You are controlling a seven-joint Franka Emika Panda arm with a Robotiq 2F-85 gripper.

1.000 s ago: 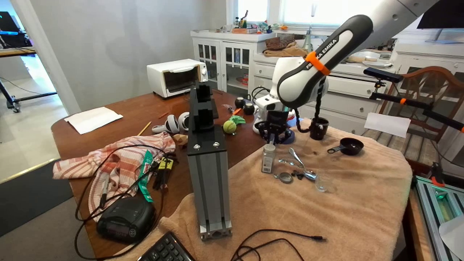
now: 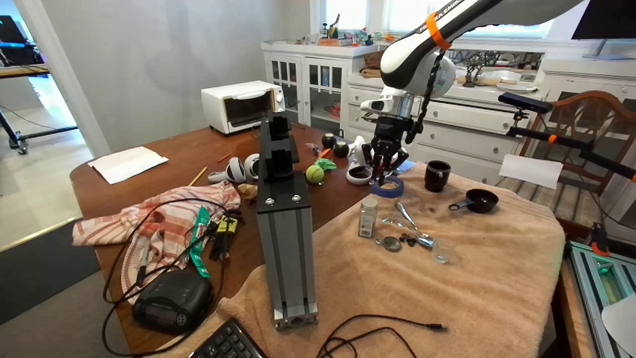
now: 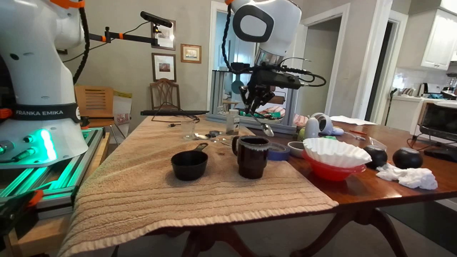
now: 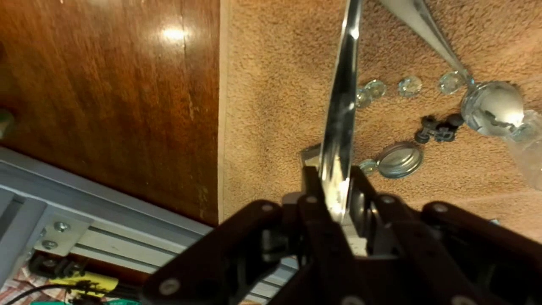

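My gripper is shut on a shiny metal spoon (image 4: 341, 106), whose long shaft runs up out of the wrist view. In exterior view 2 the spoon's bowl (image 3: 267, 130) hangs below the gripper (image 3: 249, 111), tilted down toward the dark mug (image 3: 252, 156) and clear of it. Another metal spoon (image 4: 493, 106) lies on the tan towel (image 4: 274, 101), near several clear glass beads (image 4: 409, 86), a small black object (image 4: 438, 129) and a round metal lid (image 4: 400, 160). The clear bottle (image 2: 367, 218) stands upright close by.
Blue tape (image 2: 387, 187) and a black measuring cup (image 2: 478, 201) flank the mug. A red bowl with white coffee filters (image 3: 336, 154) stands on bare wood. The tall metal frame (image 2: 287, 256) is an obstacle. The towel's front right area looks clear.
The arm has risen and its wrist has turned. My gripper has lifted away from just behind the bottle's cap, and the blue tape and mug are less covered. The table objects look unmoved.
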